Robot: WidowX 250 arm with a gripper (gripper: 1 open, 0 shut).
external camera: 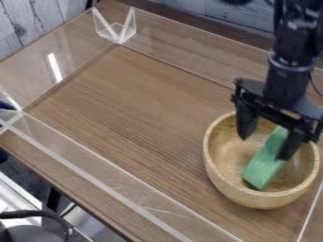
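My black gripper (267, 125) hangs over the wooden bowl (237, 192) at the right, its fingers open above the bowl's back part. A green block (263, 168) lies slanted inside the bowl, its upper end partly behind the gripper. Whether the fingertips touch the block is unclear.
The wooden table (113, 95) is clear across its middle and left. A small white angular object (116, 28) stands at the back left. A dark object (25, 227) sits at the lower left edge.
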